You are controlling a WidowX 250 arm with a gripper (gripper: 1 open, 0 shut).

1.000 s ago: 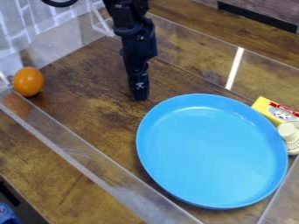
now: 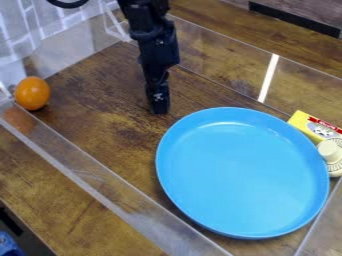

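The black gripper (image 2: 156, 100) reaches down from the top centre to just above the wooden floor, left of the upper rim of a large blue plate (image 2: 241, 170). Whether its small dark fingers are apart or together is too unclear to tell, and no held object is visible. An orange round object (image 2: 32, 92) sits at the far left beside the clear wall.
At the right edge lie a yellow box (image 2: 313, 125) and a pale round item (image 2: 334, 158) beside the plate. Clear walls border the area. The wood around the gripper and toward the lower left is bare.
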